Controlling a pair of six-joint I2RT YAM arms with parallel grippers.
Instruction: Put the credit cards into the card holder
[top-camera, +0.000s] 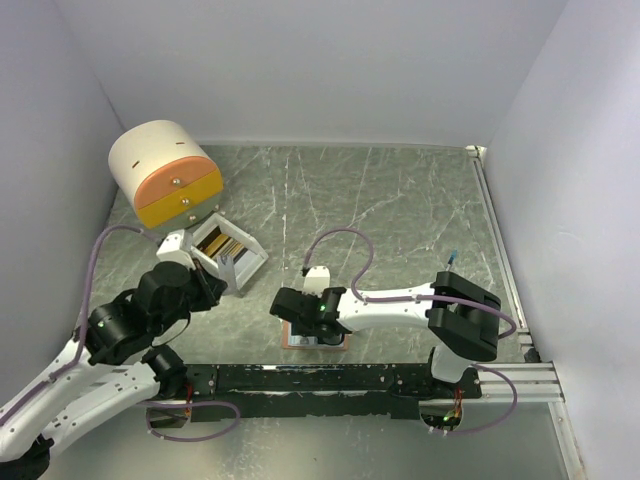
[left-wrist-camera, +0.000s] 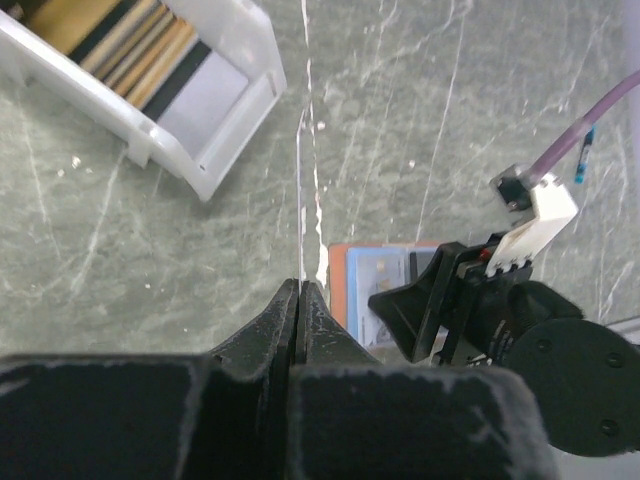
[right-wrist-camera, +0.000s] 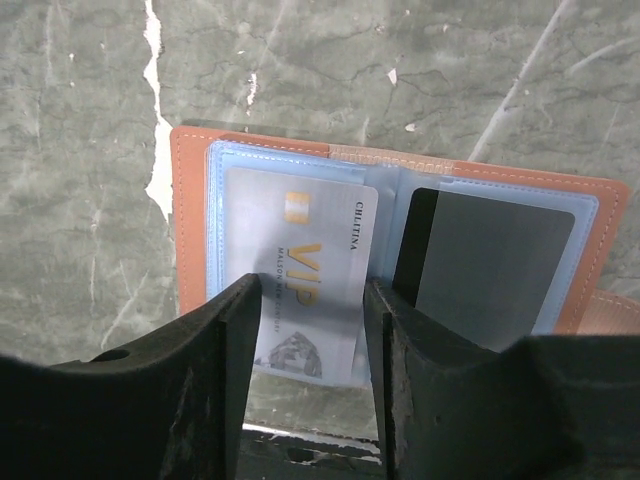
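Observation:
In the left wrist view a thin pale card (left-wrist-camera: 301, 200), seen edge-on, stands up from my left gripper, which is shut on it, beside the white tray (top-camera: 256, 265) of cards. The open card holder (right-wrist-camera: 190, 220) lies on the table, tan outside with blue sleeves. Its left sleeve shows a silver VIP card (right-wrist-camera: 290, 235), the right one a dark card (right-wrist-camera: 480, 260). My right gripper is over the left sleeve, fingers on or just above it; whether they grip anything is unclear.
A rounded cabinet (top-camera: 160, 170) with coloured drawers stands at the back left. A small blue object (top-camera: 453, 255) lies at the right. The middle and back of the table are otherwise clear.

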